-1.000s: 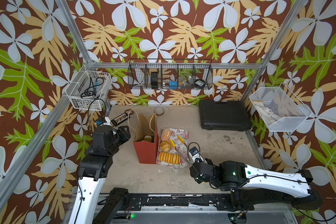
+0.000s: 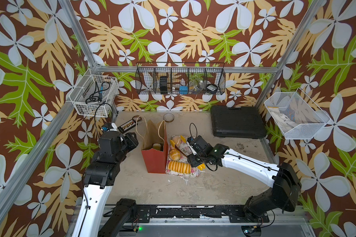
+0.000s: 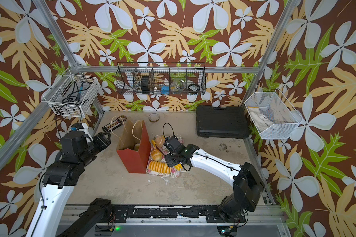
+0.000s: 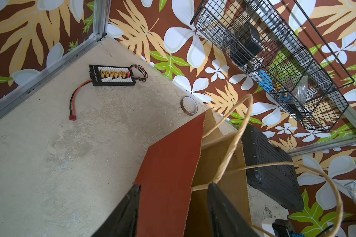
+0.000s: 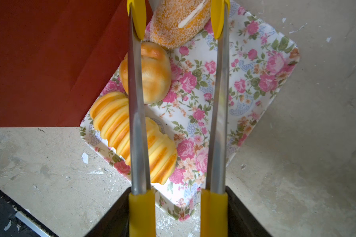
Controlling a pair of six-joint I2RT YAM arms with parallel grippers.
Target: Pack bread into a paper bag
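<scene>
The red paper bag (image 2: 153, 160) stands upright and open, a small yellowish thing (image 2: 157, 146) showing inside. Beside it lies a floral tray (image 5: 197, 114) with a sugar-dusted bun (image 5: 180, 23), a round glossy bun (image 5: 154, 73) and a ridged loaf (image 5: 160, 152). My right gripper is open, with yellow-ended metal tongs (image 5: 136, 118) along its fingers. The tong tips stand spread on either side of the dusted bun; contact is unclear. Left of the bag, my left gripper has its fingers apart and nothing visibly held. A twisted handle (image 4: 229, 158) loops over the opening.
Behind the bag lie a black connector board (image 4: 112, 75) and a tape roll (image 4: 189, 105). A black case (image 2: 237, 121) occupies the back right. Wire baskets hang on the walls. The front of the table is bare.
My right arm has swung left and inward from the front right, bringing the tongs over the tray to the dusted bun. The left arm, bag and breads look unmoved.
</scene>
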